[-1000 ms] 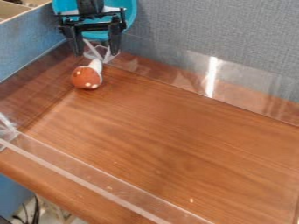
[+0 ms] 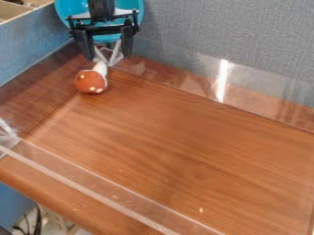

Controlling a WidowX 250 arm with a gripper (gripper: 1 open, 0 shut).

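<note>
A toy mushroom [image 2: 91,81] with a red-orange spotted cap and a white stem lies on its side near the back left of the wooden tabletop. Above and behind it is my open gripper [image 2: 106,53], a black mount with pale fingers pointing down around the far end of the stem. Whether the fingers touch the toy cannot be made out.
Clear plastic edging runs along the back and front of the table. A grey fabric wall stands behind, a blue wall at the left. The middle and right of the tabletop are clear.
My gripper has shifted very slightly to the right over the last second. The mushroom looks unmoved.
</note>
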